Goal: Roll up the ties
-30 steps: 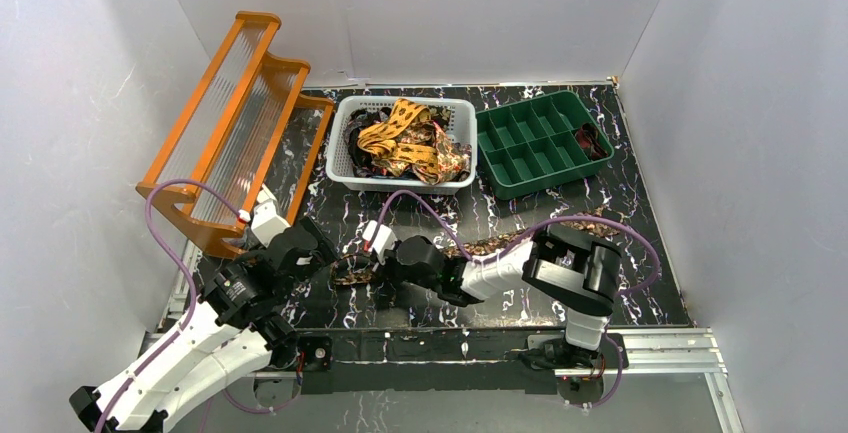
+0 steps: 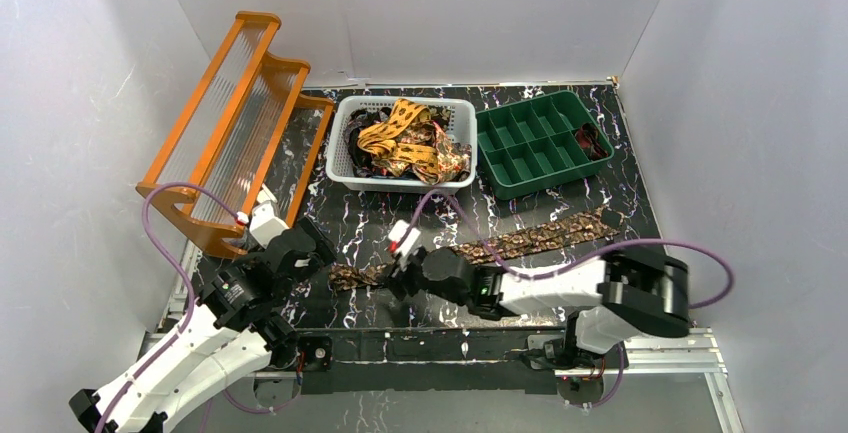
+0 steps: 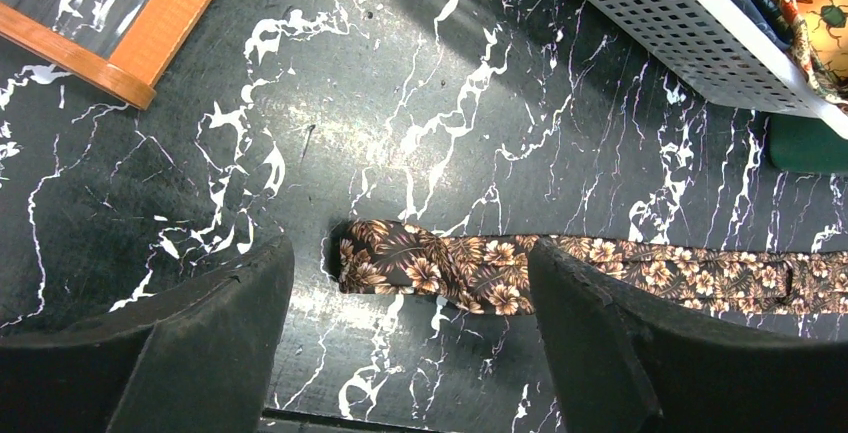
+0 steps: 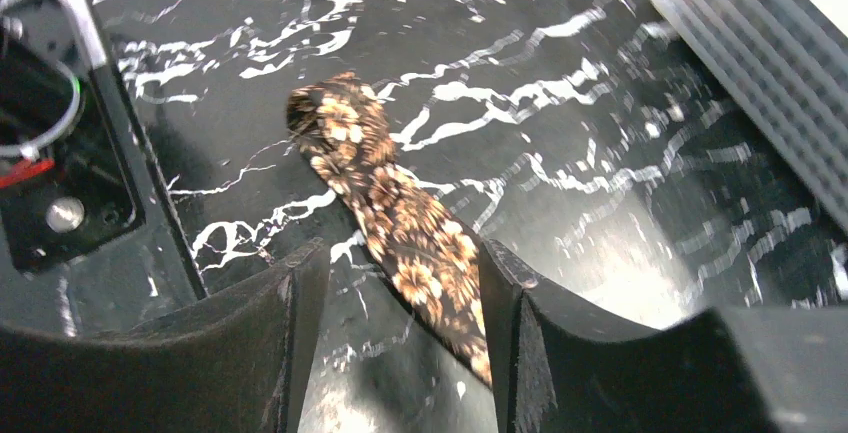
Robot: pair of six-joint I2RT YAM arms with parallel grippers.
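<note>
A dark tie with tan floral print (image 2: pixel 545 237) lies stretched across the table, its near-left end (image 3: pixel 385 261) folded over on itself, with a crease beside the fold. In the left wrist view my left gripper stands open, fingers apart on either side of the folded end and gripping nothing. My right gripper is open too. Its fingers (image 4: pixel 500 283) are above the tie's left part, and the folded end (image 4: pixel 345 118) lies beyond them, slightly raised. The right arm hides part of the tie from above.
A white basket (image 2: pixel 347 166) of mixed ties stands at the back. Right of it, the green divided tray (image 2: pixel 505 162) has a dark rolled item (image 2: pixel 590 143) in one compartment. A wooden rack (image 2: pixel 205 158) stands at the left. Table between basket and tie is clear.
The tie's left end stood up in a loop a second ago and now lies folded lower. My right gripper went to the right. The left arm stays in place.
</note>
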